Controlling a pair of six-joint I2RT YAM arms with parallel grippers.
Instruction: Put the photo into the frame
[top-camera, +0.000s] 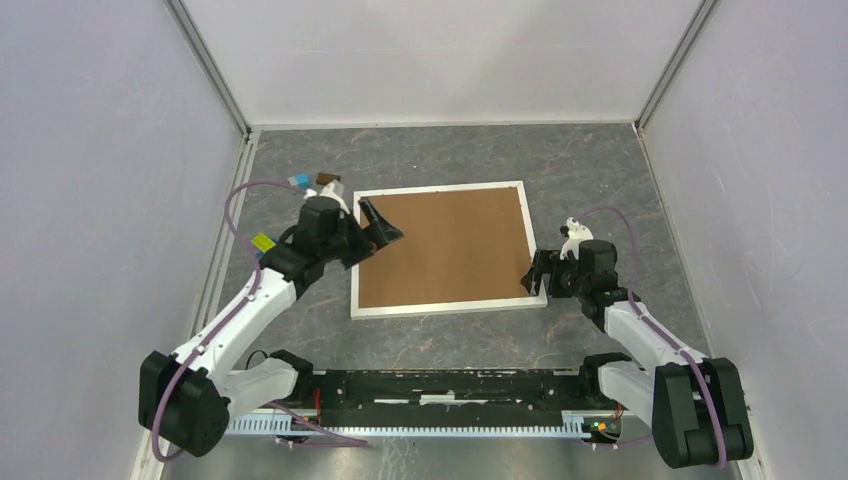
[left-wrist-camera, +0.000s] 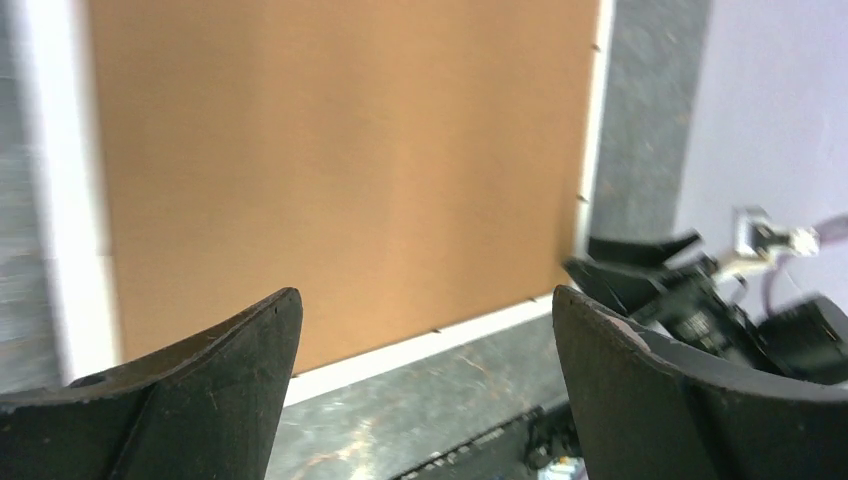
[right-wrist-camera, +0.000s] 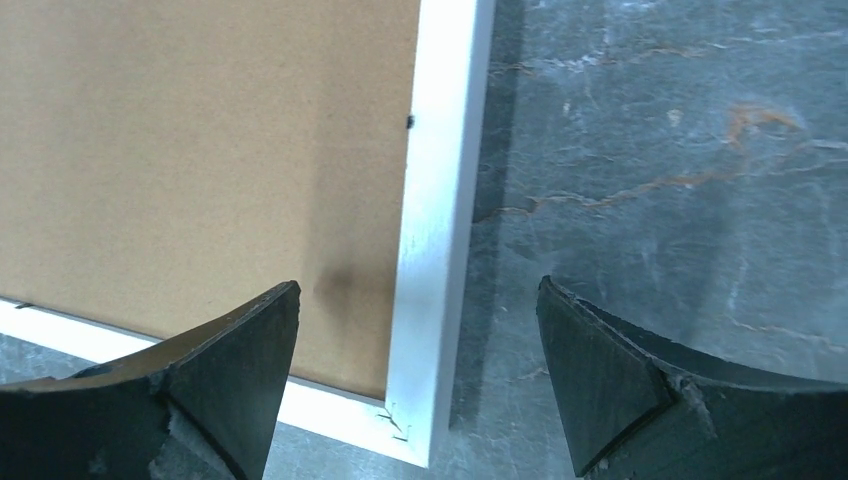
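Observation:
A white-rimmed frame with a brown board (top-camera: 450, 245) lies in the middle of the grey table; its rim shows in the left wrist view (left-wrist-camera: 67, 200) and right wrist view (right-wrist-camera: 430, 250). My left gripper (top-camera: 376, 226) is raised over the frame's left side, open. My right gripper (top-camera: 535, 272) is low at the frame's lower right corner, open, its fingers either side of the rim with free space between in the right wrist view. I cannot make out a separate photo.
At the left, partly behind the left arm, are a yellow block (top-camera: 263, 243), a blue block (top-camera: 302, 180) and a brown block (top-camera: 327, 178). Walls enclose the table; the table behind the frame is clear.

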